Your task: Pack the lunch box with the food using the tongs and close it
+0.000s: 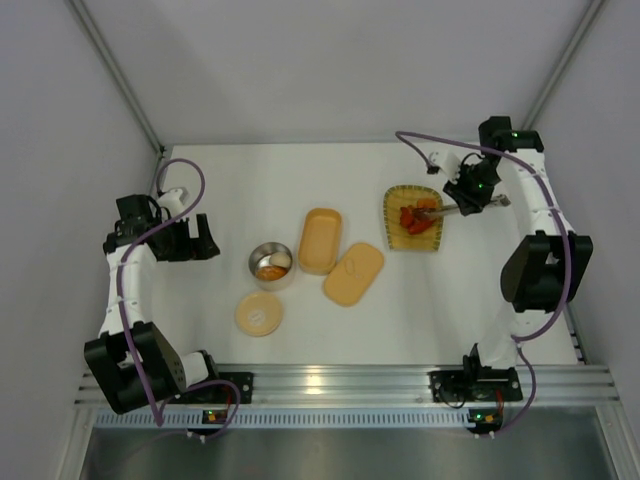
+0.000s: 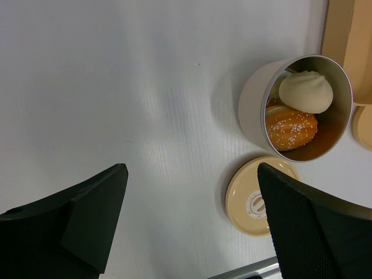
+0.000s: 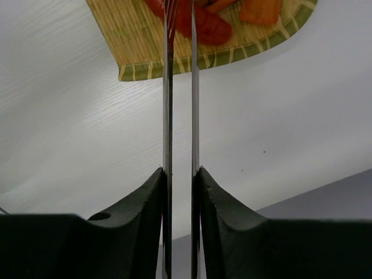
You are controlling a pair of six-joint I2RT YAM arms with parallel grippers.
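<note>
A yellow bamboo tray (image 1: pixel 395 240) holds red sausage-like food (image 3: pixel 212 32) and orange pieces (image 3: pixel 258 10). My right gripper holds long metal tongs or sticks reaching into that food; whether their tips grip a piece is unclear. My left gripper (image 1: pixel 207 236) stands open and empty at the left. A steel container (image 2: pixel 253 104) holds a white bun (image 2: pixel 305 92) and a seeded bread (image 2: pixel 290 128). An empty tan box (image 1: pixel 320 240) sits mid-table, beside its tan lid (image 1: pixel 353 275).
A round tan lid (image 1: pixel 258 314) lies in front of the container. The back centre and front right of the table are clear.
</note>
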